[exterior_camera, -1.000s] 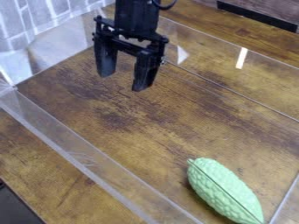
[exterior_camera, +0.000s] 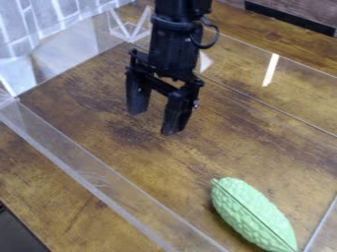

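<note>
My black gripper hangs over the middle-left of the wooden surface, its two fingers apart and nothing visible between them. A pale green, ridged, elongated object, like a toy gourd or vegetable, lies at the lower right, well apart from the gripper.
Clear plastic walls border the wooden work area on the left and around the back and right. A whitish grid-patterned cloth is at the upper left. The middle of the surface is clear.
My gripper has moved down in the view and to the right, toward the front of the surface. The green object has not moved.
</note>
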